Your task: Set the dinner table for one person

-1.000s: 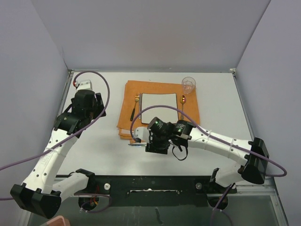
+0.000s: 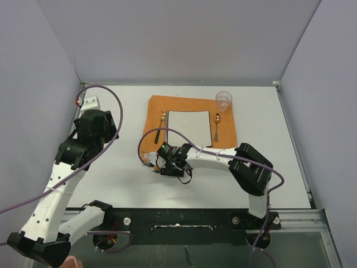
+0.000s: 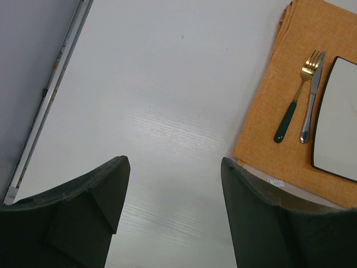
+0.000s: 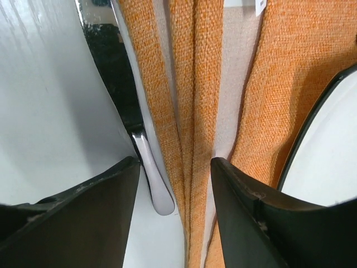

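An orange cloth (image 2: 153,114) lies on the white table. On it rest a white, dark-rimmed square plate (image 2: 189,125), a gold fork with a dark green handle (image 3: 291,106), a silver knife (image 3: 310,106) and a gold-bowled spoon (image 2: 216,128). A clear glass (image 2: 223,100) is at the cloth's far right corner. In the right wrist view, a shiny metal piece of cutlery (image 4: 154,178) lies along the cloth's near edge; its far end is cut off. My right gripper is part open low over it, the cutlery nearer the left finger. My left gripper is open and empty.
Bare white table (image 2: 251,184) stretches to the right and front. A metal rail and grey wall (image 3: 28,95) border the left side. The cloth's folded layers (image 4: 189,123) lie right beside the cutlery.
My right arm has swung leftward along the cloth's near edge and come over the cutlery lying there. The left arm has shifted slightly left. The place setting has not moved.
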